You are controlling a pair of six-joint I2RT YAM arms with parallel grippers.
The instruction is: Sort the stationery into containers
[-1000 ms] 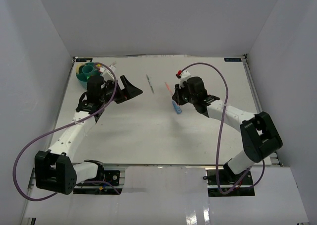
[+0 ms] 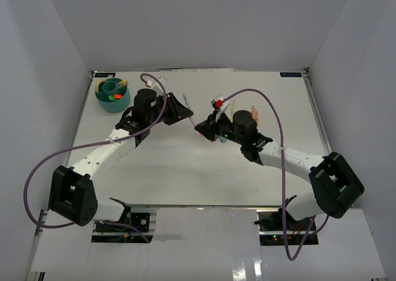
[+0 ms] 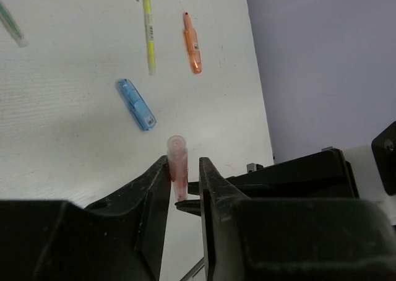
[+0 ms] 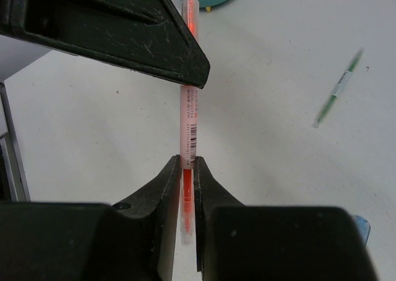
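Observation:
In the top view, a pink highlighter (image 2: 193, 121) hangs between my two grippers at the centre. My right gripper is shut on it. My left gripper is at the highlighter's other end, fingertips close around it; whether they grip it is unclear. Loose on the table lie a green pen (image 4: 339, 88), a yellow highlighter (image 3: 149, 30), an orange marker (image 3: 192, 43) and a blue item (image 3: 137, 104). A teal container (image 2: 117, 106) with items inside stands at the back left.
The white table (image 2: 173, 176) is clear at the front and far right. Walls bound it at the left, back and right.
My left gripper has moved right and narrowed at the highlighter's end. The right gripper has moved left and toward the front with the highlighter in it.

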